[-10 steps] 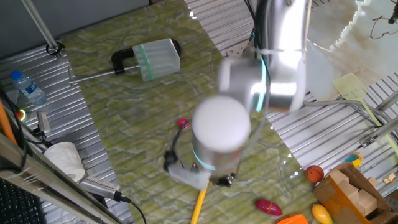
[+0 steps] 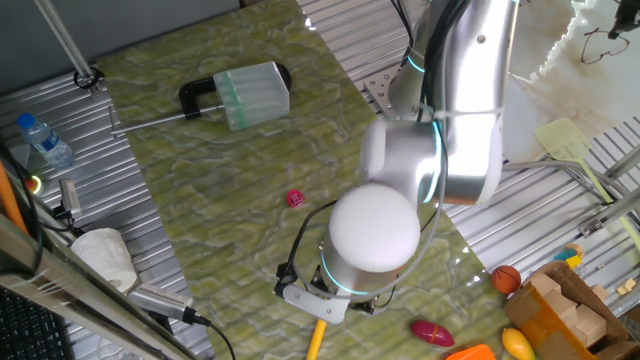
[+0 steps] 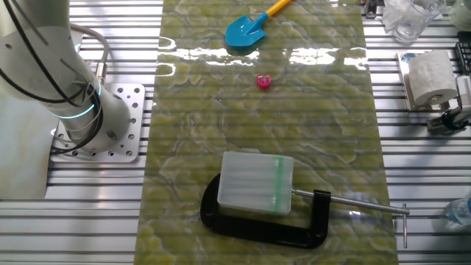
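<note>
The arm reaches over the front of the green marbled table, and my gripper [image 2: 318,300] points down at it. Its fingers are hidden under the wrist in exterior view 1, so whether the gripper is open or shut does not show. Just below the gripper in that view comes the yellow handle [image 2: 316,342] of a toy shovel. Exterior view 2 shows the shovel's blue blade [image 3: 243,33] lying on the table; the gripper is outside that view. A small pink-red object [image 2: 295,198] lies on the table, apart from the gripper. Farther off, a translucent box [image 3: 250,182] rests against a black clamp [image 3: 268,232].
Near the table's front right are a dark red oval toy [image 2: 432,332], an orange object [image 2: 470,353], a yellow fruit [image 2: 517,344] and a cardboard box [image 2: 560,315]. A paper roll [image 2: 104,258] and water bottle [image 2: 46,141] stand left of it. Mid-table is mostly bare.
The arm's wrist and gripper have shifted toward the lower right in exterior view 1. Table objects look unmoved.
</note>
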